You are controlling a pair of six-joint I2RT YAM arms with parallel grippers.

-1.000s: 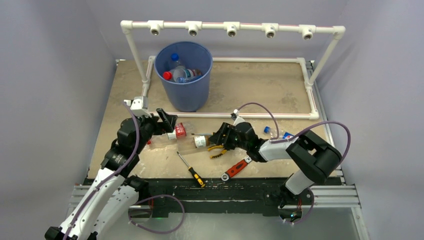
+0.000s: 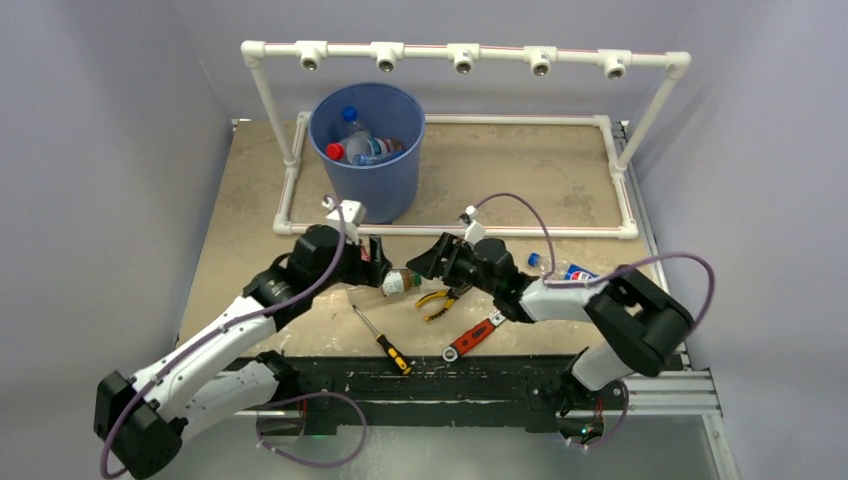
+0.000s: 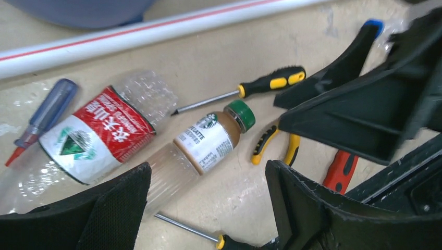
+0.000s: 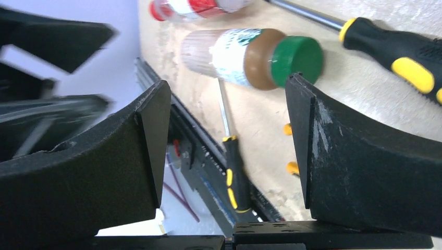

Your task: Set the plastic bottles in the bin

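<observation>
A blue bin at the back holds several bottles. On the bench lie a large bottle with a red label and a green-capped bottle, side by side under the grippers. My left gripper is open above them, nothing between its fingers. My right gripper faces it from the right at the green-capped bottle's cap end, open with nothing between its fingers. A Pepsi bottle lies at the right, partly behind the right arm.
Screwdrivers, pliers and a red-handled tool lie around the bottles. A white pipe frame crosses behind them. The two grippers are close together.
My left gripper has moved right toward the right gripper, over the bottles. The right gripper has shifted slightly left and up, and its arm's position has changed.
</observation>
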